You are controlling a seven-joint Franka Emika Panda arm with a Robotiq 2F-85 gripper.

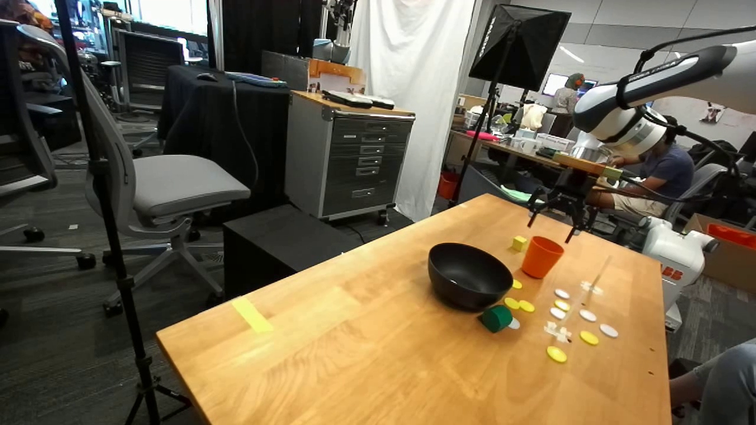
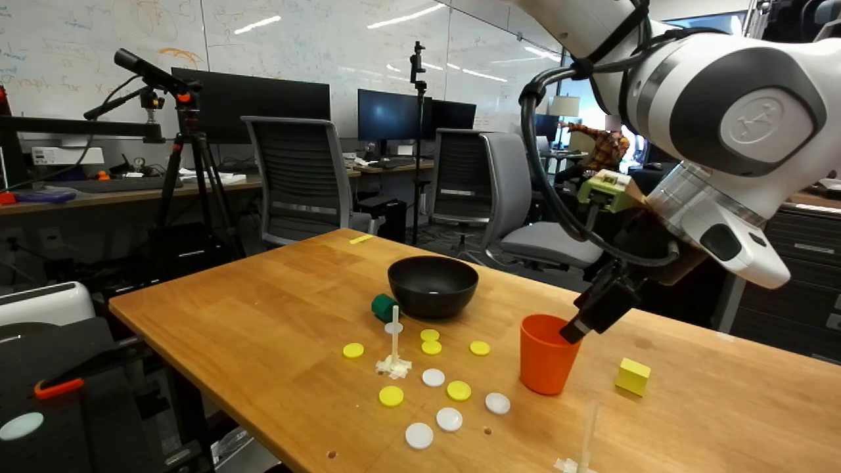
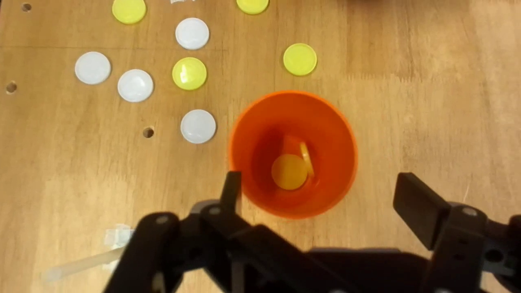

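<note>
An orange cup [image 1: 542, 257] stands upright on the table, and in the wrist view two yellowish discs [image 3: 289, 171] lie inside it, one flat and one leaning on edge. My gripper is open, its fingers wide apart with nothing gripped between them. It hangs just over the cup in exterior view 1. In exterior view 2 its fingertips [image 2: 576, 328] overlap the cup's rim, and I cannot tell whether they touch it.
Several white discs [image 3: 135, 85] and yellow discs [image 3: 190, 73] lie loose near the cup. A black bowl [image 2: 431, 288], a green cylinder [image 2: 384, 307], a yellow block [image 2: 633, 377] and a taped upright stick [image 2: 395, 339] also occupy the table. The wide end beyond the bowl [image 1: 340, 333] is clear.
</note>
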